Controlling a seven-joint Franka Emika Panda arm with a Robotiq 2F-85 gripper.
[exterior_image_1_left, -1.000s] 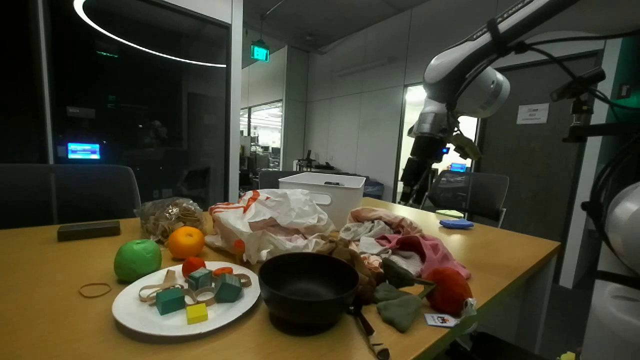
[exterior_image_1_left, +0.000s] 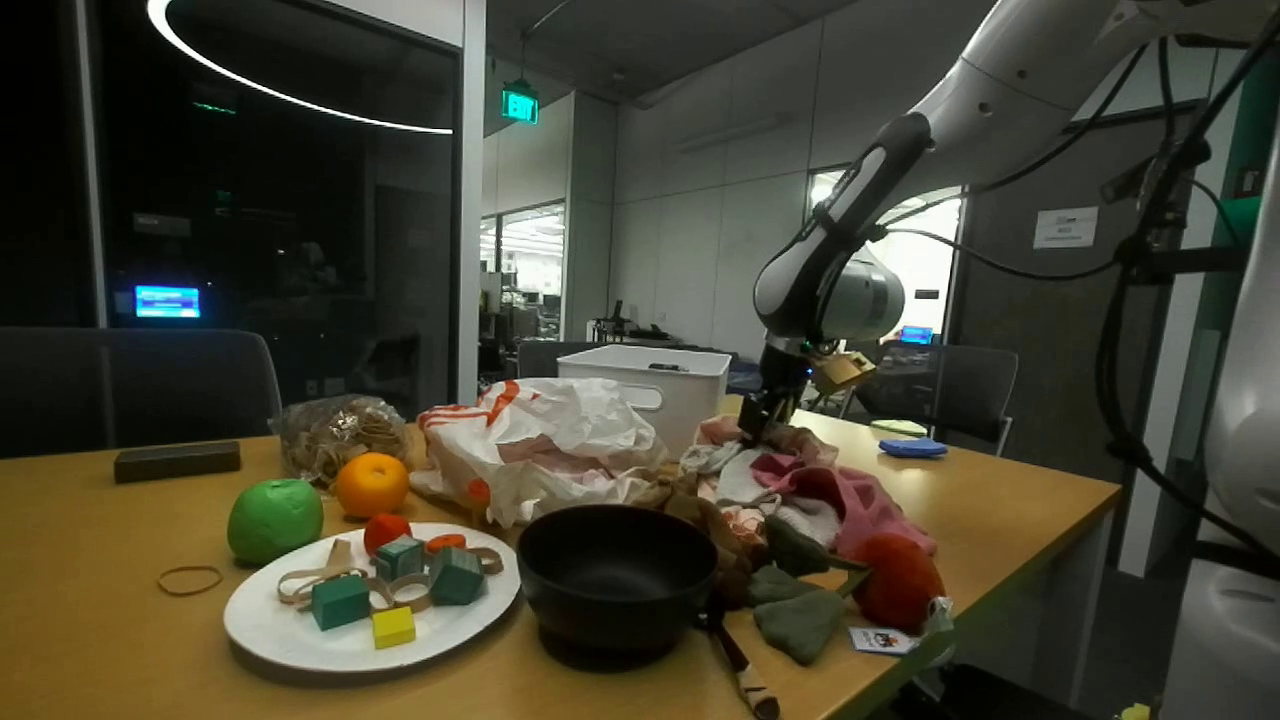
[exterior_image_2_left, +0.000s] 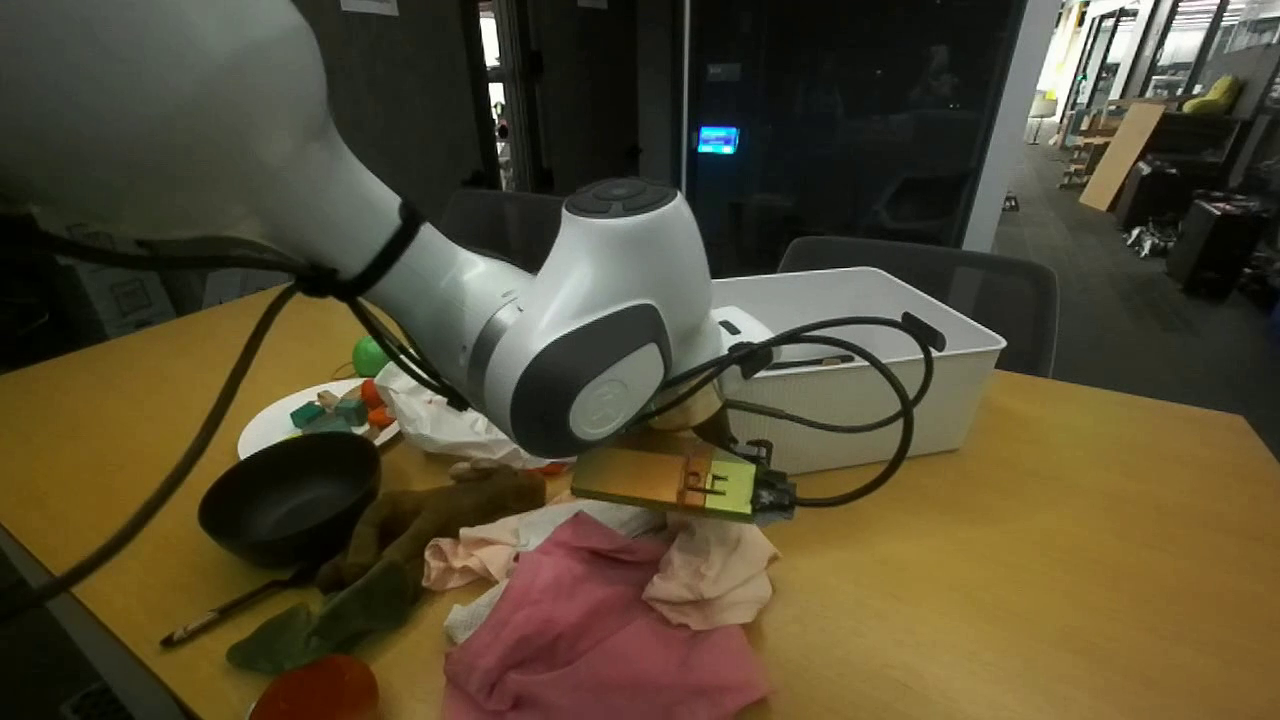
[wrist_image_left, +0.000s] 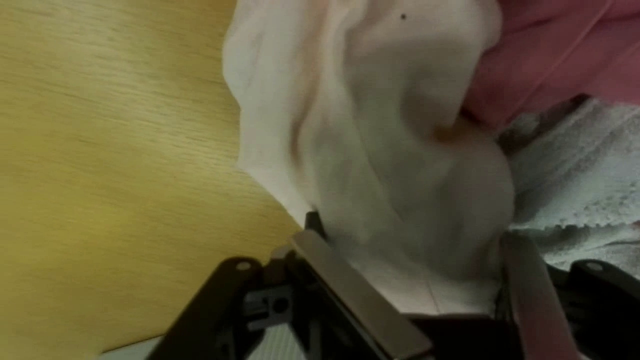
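Observation:
My gripper is part open in the wrist view, its fingers standing on either side of a pale pink cloth (wrist_image_left: 372, 138). The cloth bunches up between them; whether both pads touch it I cannot tell. In exterior view 1 the gripper (exterior_image_1_left: 758, 426) reaches down into the back of the cloth pile. A darker pink cloth (exterior_image_2_left: 600, 612) and a grey-white towel (wrist_image_left: 582, 168) lie against the pale one. Exterior view 2 hides the fingertips behind the arm's wrist.
A white bin (exterior_image_2_left: 864, 408) stands just behind the pile, with a white plastic bag (exterior_image_1_left: 540, 444) beside it. Nearer are a black pan (exterior_image_1_left: 612, 576), a plate (exterior_image_1_left: 258, 624) of blocks, and a red stuffed item (exterior_image_1_left: 897, 582). The table's right side (exterior_image_2_left: 1080, 564) is clear except for a blue item and a pale green one.
The arm has come down and to the left in exterior view 1, from above the table's far right side into the cloth pile. The other objects look unmoved.

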